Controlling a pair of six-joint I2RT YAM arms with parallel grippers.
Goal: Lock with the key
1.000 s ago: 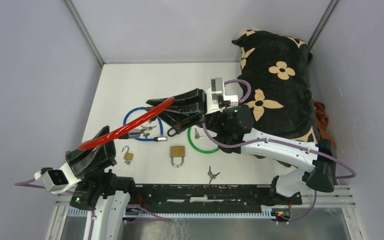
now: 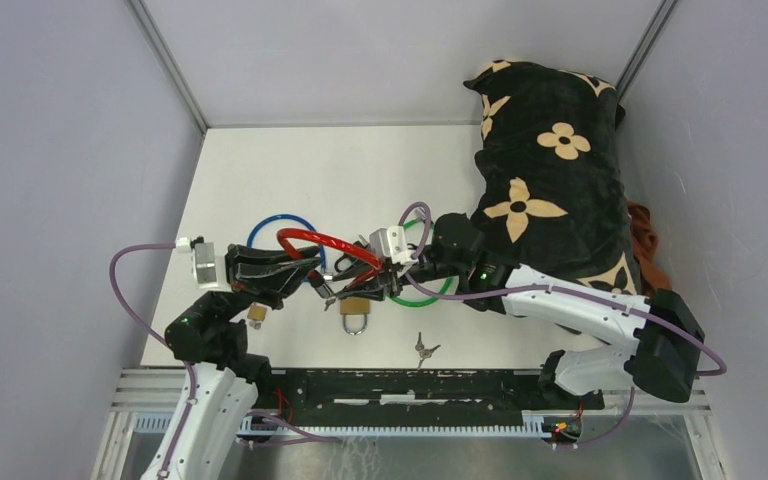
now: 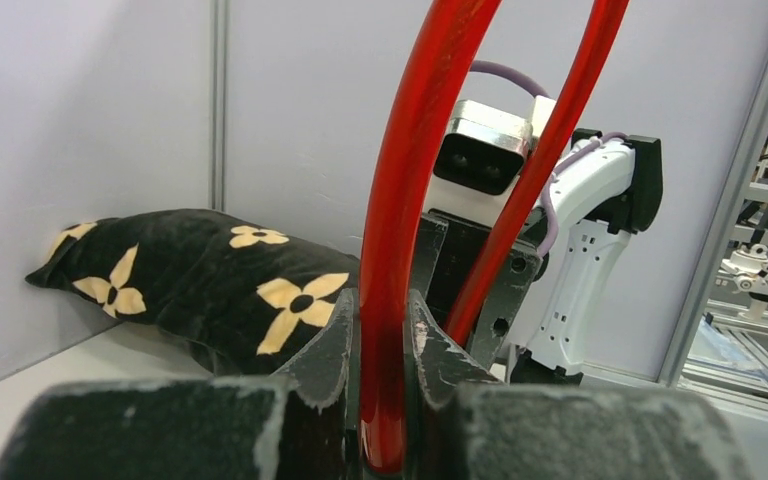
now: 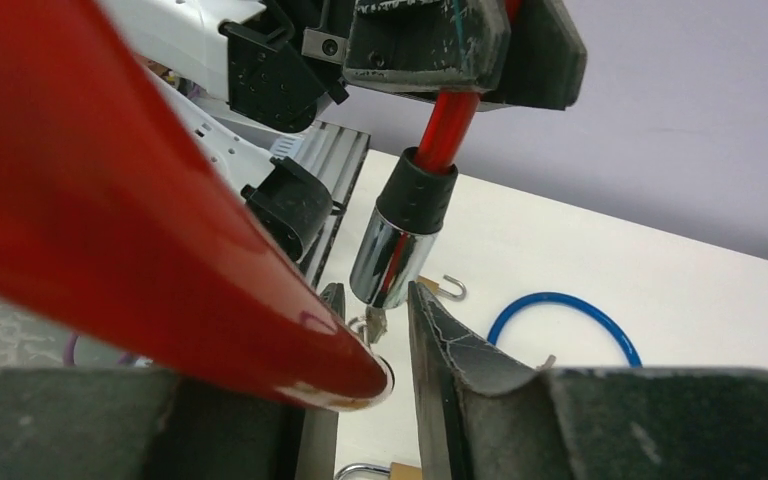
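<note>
A red cable lock (image 2: 330,240) is held up between the arms. My left gripper is shut on its red tube, near the black-and-chrome lock body (image 4: 390,260), from whose lower end a key (image 4: 375,323) hangs. My right gripper is part open around the area of the cable's free end (image 4: 350,385), which lies in front of its fingers; whether it grips that end is unclear.
Below lie a brass padlock (image 2: 355,306), a small padlock (image 2: 257,314), loose keys (image 2: 422,349), a blue cable lock (image 4: 560,298) and a green one (image 2: 410,301). A black pillow (image 2: 550,180) fills the right side.
Both arms have come closer together, the left moving right and turning the red lock, the right lowering toward it. The red loop now arches between them.
</note>
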